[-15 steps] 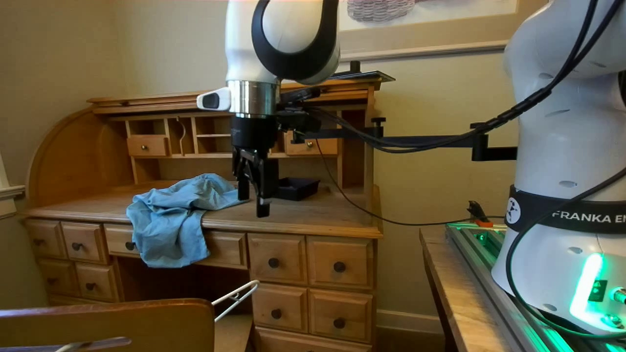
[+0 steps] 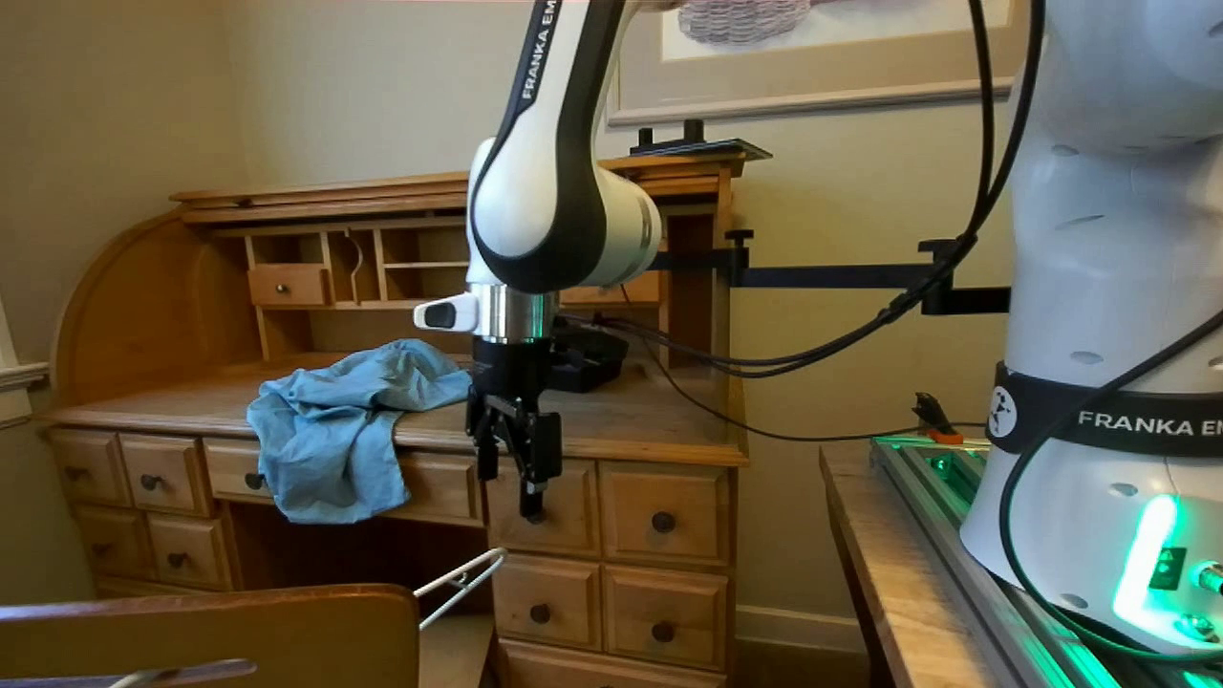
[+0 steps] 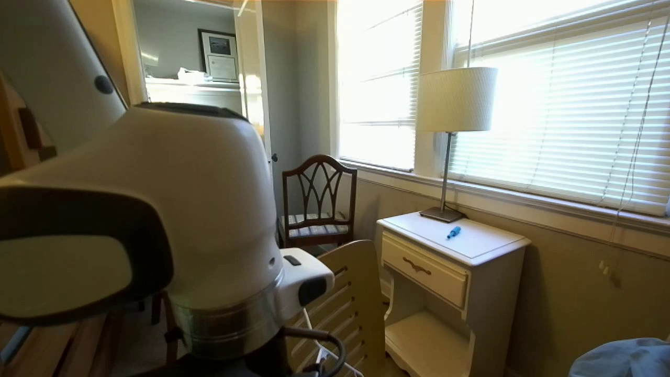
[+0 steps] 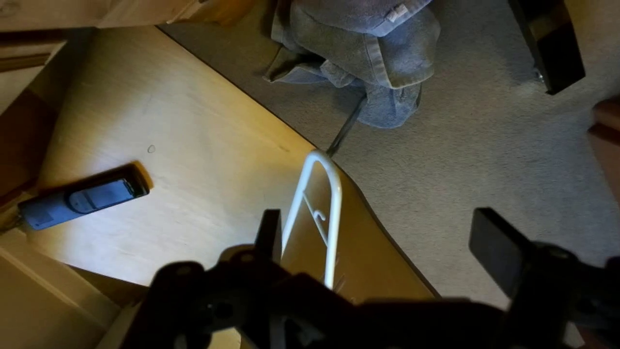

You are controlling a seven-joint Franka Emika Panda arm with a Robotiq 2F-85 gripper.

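Note:
My gripper (image 2: 509, 480) points downward in front of the desk's drawers, above and slightly right of a white hanger (image 2: 467, 579). The hanger sticks out past the wooden chair back (image 2: 218, 631); most of it is hidden behind that chair. In the wrist view the open gripper has its fingers spread wide. The hanger's white end (image 4: 335, 215) shows between them in the picture, nearer the left finger and lower down, apart from both. A light wooden chair seat (image 4: 192, 134) lies beneath, with a dark handset (image 4: 87, 198) on it.
Blue cloth (image 2: 344, 424) drapes over the roll-top desk's edge (image 2: 642, 445), with a black tray (image 2: 592, 365) behind the wrist. A nightstand (image 3: 439, 235) bears a lamp (image 3: 457, 100) and a blue marker (image 3: 454, 232). Open air surrounds the gripper.
The arm has come down, carrying my gripper from desktop height to in front of the drawers and slightly right. The hanger, chair and cloth have stayed put.

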